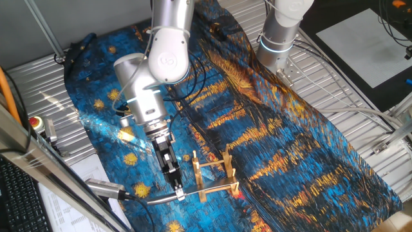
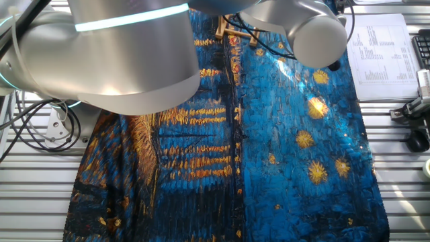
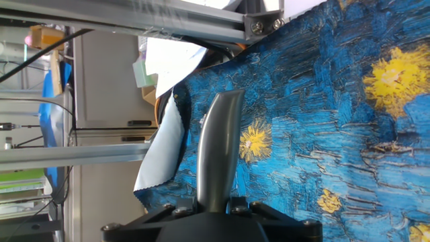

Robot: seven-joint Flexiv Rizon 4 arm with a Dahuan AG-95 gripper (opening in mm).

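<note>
A metal knife [image 1: 161,200] lies across the front of a small wooden rack [image 1: 198,174], its curved handle pointing left and its blade reaching over the rack. My gripper [image 1: 179,192] points down at the knife beside the rack's left side and is shut on it near where handle meets blade. From the wrist view, the smooth grey knife handle [image 3: 218,148] stands out from between the fingers of the gripper; the blade is hidden there. Only part of the wooden rack [image 2: 232,30] shows at the top of the second exterior view.
A blue and orange painted cloth [image 1: 290,142] covers the table, mostly bare to the rack's right. Left of the gripper are a metal frame post [image 1: 58,164], a cabled grey device [image 1: 106,189] and a keyboard [image 1: 19,200]. My own arm's base [image 1: 278,48] stands at the back.
</note>
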